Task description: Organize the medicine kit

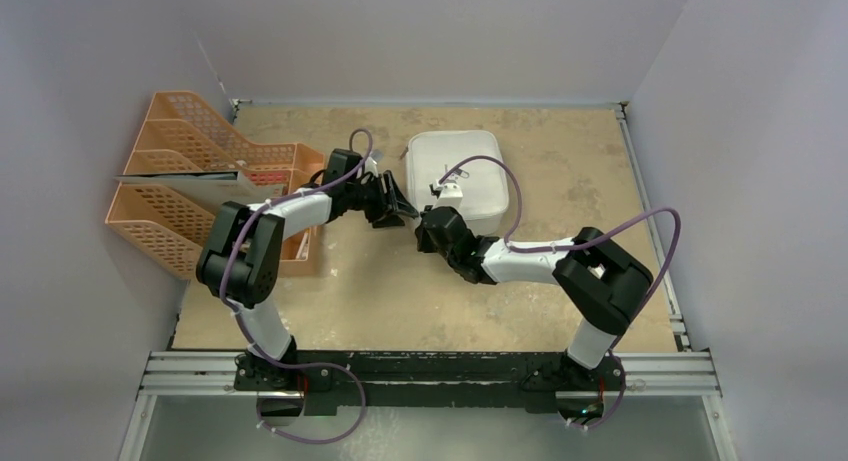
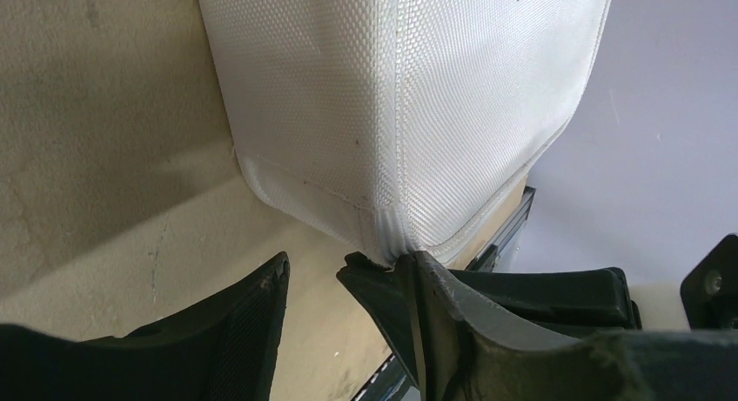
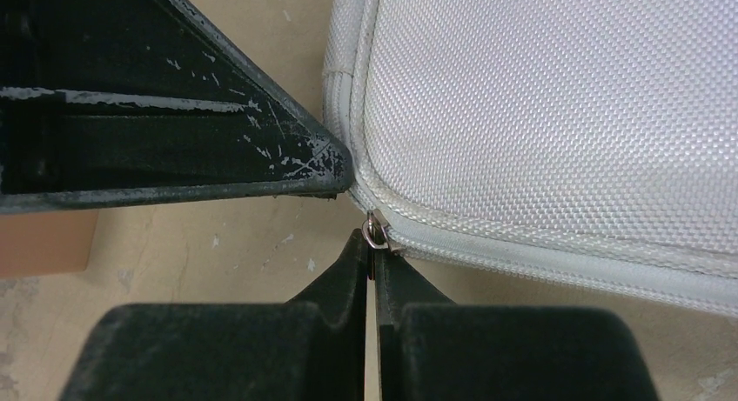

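Observation:
The white woven medicine case (image 1: 455, 166) lies closed on the table, right of centre at the back. At its front-left corner, the right wrist view shows a small metal zipper pull (image 3: 375, 230) on the seam. My right gripper is shut there, with the pull's ring sticking out from between its fingertips. Open and empty, my left gripper is at the same corner, on the left. One of its fingers (image 2: 419, 266) is close against the case's corner, overlapping the right gripper's black fingers (image 2: 370, 288) in the left wrist view.
An orange organizer (image 1: 180, 131) with several compartments stands at the left, under the left arm. A grey-white flat board (image 1: 190, 186) lies across it. Bare table (image 1: 580, 171) stretches right of the case and in front.

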